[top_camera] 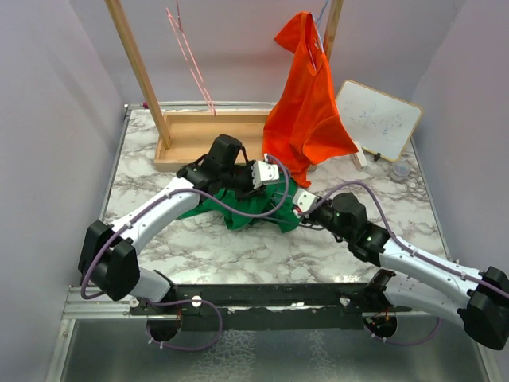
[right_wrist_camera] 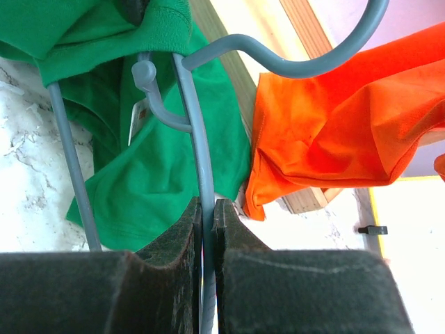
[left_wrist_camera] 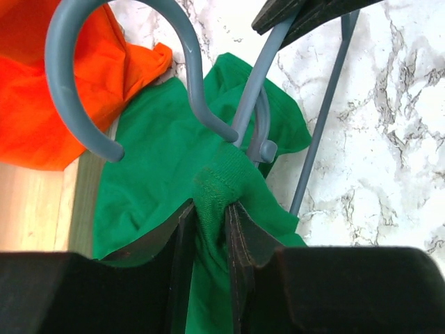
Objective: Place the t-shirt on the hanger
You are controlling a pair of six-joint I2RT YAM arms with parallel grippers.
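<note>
The green t-shirt [top_camera: 238, 213] lies on the marble table under both arms. In the left wrist view my left gripper has bunched green cloth [left_wrist_camera: 229, 174] between its fingers; how tightly they close is hard to see. The grey hanger [left_wrist_camera: 66, 90] reaches into the shirt, its hook free. My right gripper is shut on the hanger's grey bar [right_wrist_camera: 204, 160]. Green fabric [right_wrist_camera: 115, 35] drapes over the hanger's far part in the right wrist view.
An orange shirt [top_camera: 306, 103] hangs at the back right above a wooden tray [top_camera: 183, 167]. A whiteboard [top_camera: 378, 119] and a round container [top_camera: 400, 169] sit on the right. Table space is clear at the front.
</note>
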